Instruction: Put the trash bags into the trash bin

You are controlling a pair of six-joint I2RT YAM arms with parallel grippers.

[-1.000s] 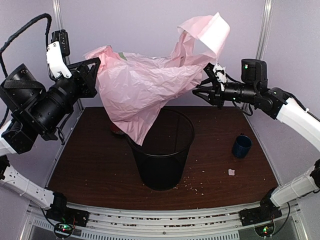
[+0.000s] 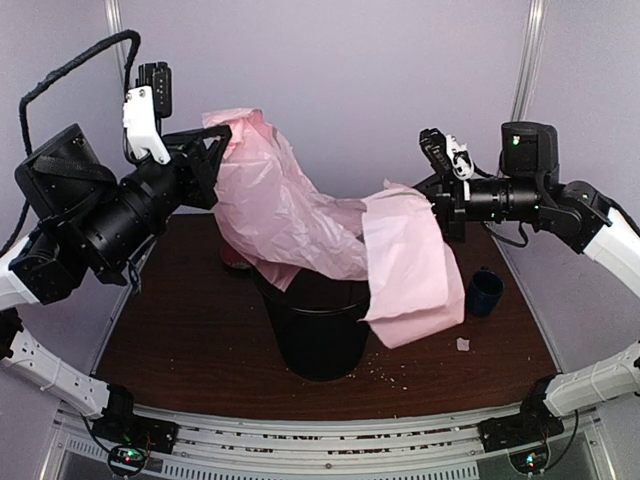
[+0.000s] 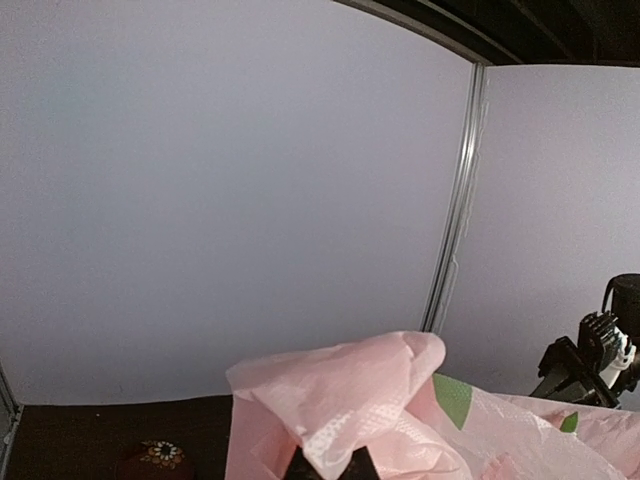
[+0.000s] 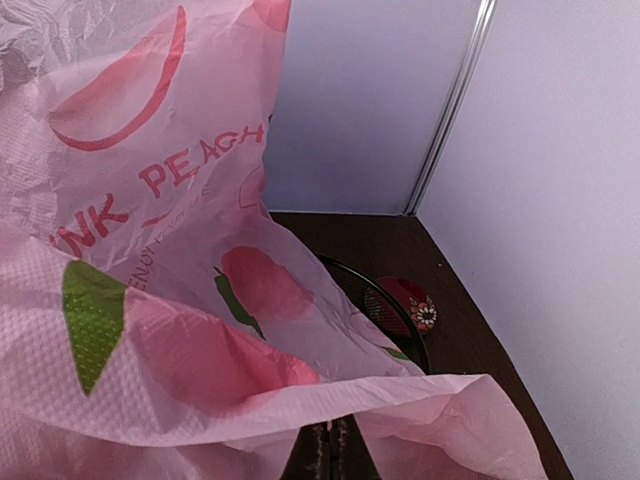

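Note:
A pink trash bag point(image 2: 290, 205) with printed peaches is stretched between my two grippers above the black mesh trash bin point(image 2: 318, 335). Its lower middle sags over the bin's opening, and a loose flap hangs outside on the right. My left gripper point(image 2: 222, 145) is shut on the bag's upper left edge; in the left wrist view, pink plastic point(image 3: 335, 400) bunches over its fingertips. On the other side my right gripper is shut on the bag's rim, which folds across its fingertips. Part of the bin's rim point(image 4: 405, 320) shows past the bag in the right wrist view.
On the right of the brown table stands a dark blue mug point(image 2: 484, 292), with a small pink scrap point(image 2: 463, 344) before it. Crumbs point(image 2: 385, 375) lie near the bin. A red flowered object point(image 4: 412, 302) sits behind it.
My left gripper has shifted slightly right, my right gripper also right. The right gripper is still shut on the bag. The bag's right flap has fallen from above to hanging down.

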